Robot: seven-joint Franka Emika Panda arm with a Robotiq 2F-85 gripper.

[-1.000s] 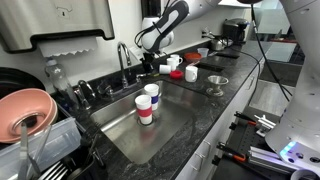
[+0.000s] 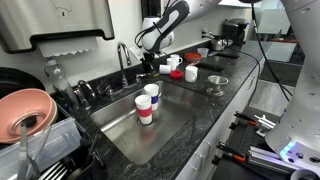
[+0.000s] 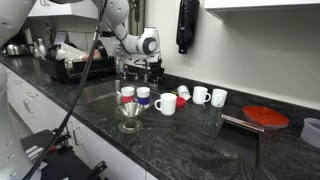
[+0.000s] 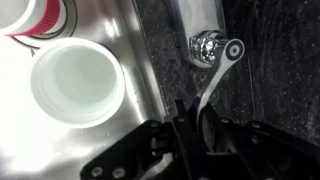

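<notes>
In the wrist view my gripper is shut on a pale lever handle (image 4: 228, 62) with a round end. The handle rises from between the fingers and passes beside the chrome body of a faucet (image 4: 207, 45). From outside, the white arm (image 2: 155, 37) reaches down at the sink's far side, near the curved faucet spout (image 2: 121, 52). The second exterior view also has the arm (image 3: 146, 43) there, with its dark wrist (image 3: 156, 68) low over the counter. Finger contact is too small to make out from outside.
Left of the gripper, a white cup (image 4: 78, 82) and a red-banded cup (image 4: 37, 14) stand close by. The metal sink (image 2: 165, 125) has open room at its front. Several mugs, including a white mug (image 3: 168, 103), and a metal strainer (image 3: 130, 117) occupy the counter.
</notes>
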